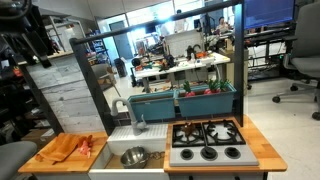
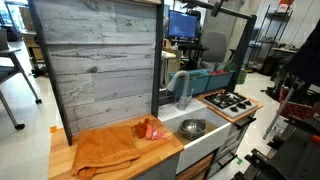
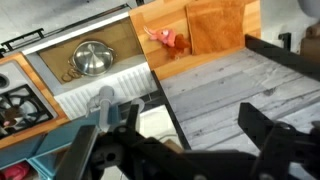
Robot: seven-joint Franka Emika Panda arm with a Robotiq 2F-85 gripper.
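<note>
My gripper hangs high above the counter, its dark fingers spread apart with nothing between them in the wrist view. In exterior view 1 it shows as a dark shape at the upper left, well clear of everything on the counter. Far below, a metal bowl (image 1: 135, 157) sits in the white sink (image 2: 171, 125); the wrist view also shows this bowl (image 3: 93, 60). An orange cloth (image 2: 105, 150) lies flat on the wooden counter. Beside it are small red and pink items (image 2: 153, 131), too small to identify surely.
A stove (image 1: 210, 143) with black grates and front knobs stands right of the sink. The grey faucet (image 2: 181, 83) rises behind the sink. Blue bins (image 1: 207, 103) line the back ledge. A black frame post (image 1: 92, 90) and plank wall (image 2: 110, 75) flank the counter.
</note>
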